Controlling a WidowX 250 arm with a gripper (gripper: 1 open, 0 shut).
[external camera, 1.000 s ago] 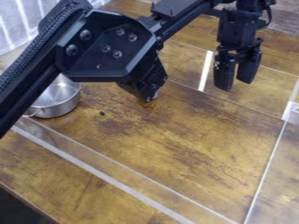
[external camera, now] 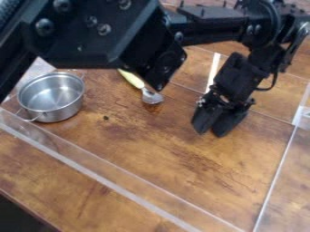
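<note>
My black gripper (external camera: 218,118) is low over the wooden table, right of centre; whether its fingers are apart is hard to tell. To its left, partly under my arm, lies a long pale yellow-green item (external camera: 132,79) beside a silver utensil head (external camera: 152,96). A steel pot (external camera: 51,99) with handles stands at the left.
The wooden table (external camera: 145,172) is clear in front of and right of my gripper. Pale strips cross it at the left front and right. A dark area lies beyond the table's lower-left edge.
My gripper has moved down and toward the front, slightly left. The arm has shifted, uncovering the yellow-green item and silver utensil head.
</note>
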